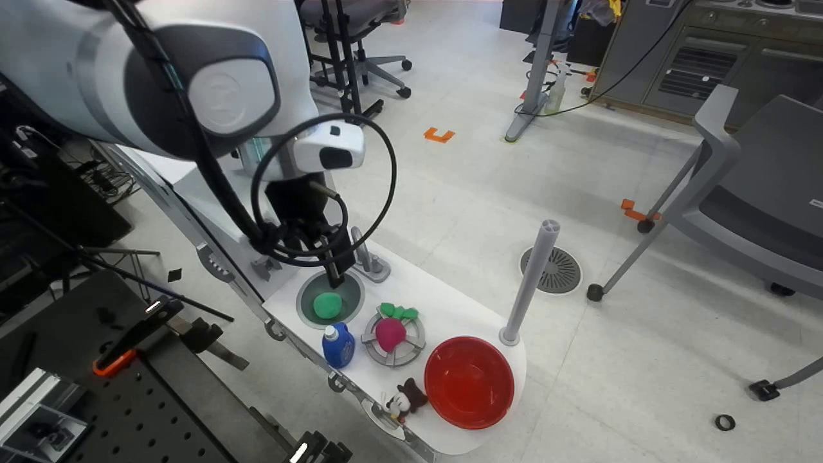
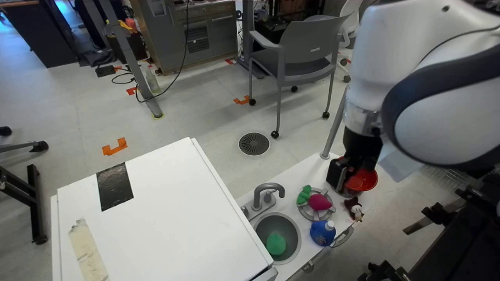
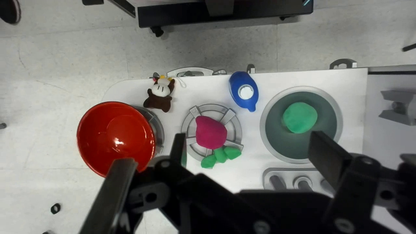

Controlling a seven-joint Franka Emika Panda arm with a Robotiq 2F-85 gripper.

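Observation:
My gripper stands open above the toy kitchen counter (image 3: 249, 171), its fingers wide apart with nothing between them. In the wrist view, a magenta strawberry-like toy with green leaves (image 3: 210, 132) rests on the grey burner, seen between the fingers. A green round toy (image 3: 300, 117) lies inside the grey sink (image 3: 269, 134). The red bowl (image 3: 117, 136) sits over another burner at the left, partly behind a finger. A blue bottle (image 3: 243, 91) stands upright by the counter's edge. Near the bowl is a small brown-and-white plush (image 3: 160, 94).
In the second exterior view, a white box-shaped cabinet (image 2: 159, 224) rises beside the sink, and a curved faucet (image 2: 267, 189) stands at the sink's back. A grey post (image 1: 532, 281) sticks up near the bowl. Bare counter separates the burner from the sink.

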